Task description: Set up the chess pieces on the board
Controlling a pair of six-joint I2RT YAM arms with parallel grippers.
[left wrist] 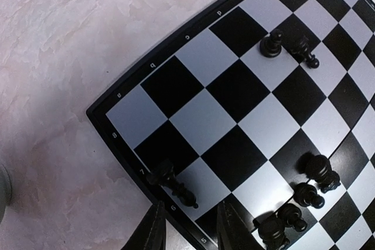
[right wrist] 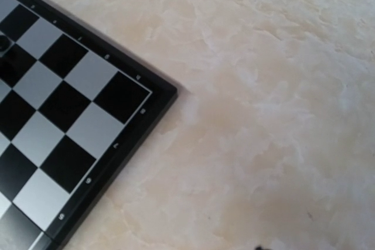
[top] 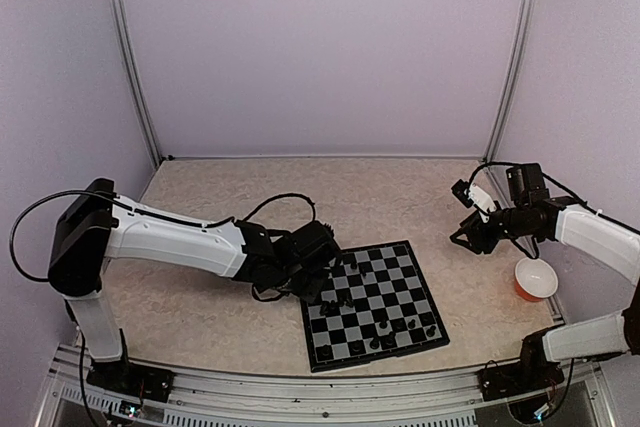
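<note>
The chessboard (top: 385, 347) lies at the table's front middle, black pieces scattered on it. In the left wrist view a piece (left wrist: 179, 188) lies tipped near the corner, two pieces (left wrist: 270, 45) are farther along, and several (left wrist: 319, 171) cluster toward the lower right. My left gripper hangs open above the board's left part, nothing between its fingers, just below the tipped piece in that view. My right gripper (top: 470, 242) stands open at the right, off the board; in its wrist view the board's corner (right wrist: 167, 92) shows with bare table.
A white bowl with a red outside (top: 536, 279) sits at the right edge of the table. The back half of the table is clear. The left arm spans the left side, and a round object (left wrist: 3, 185) peeks in at the left wrist view's edge.
</note>
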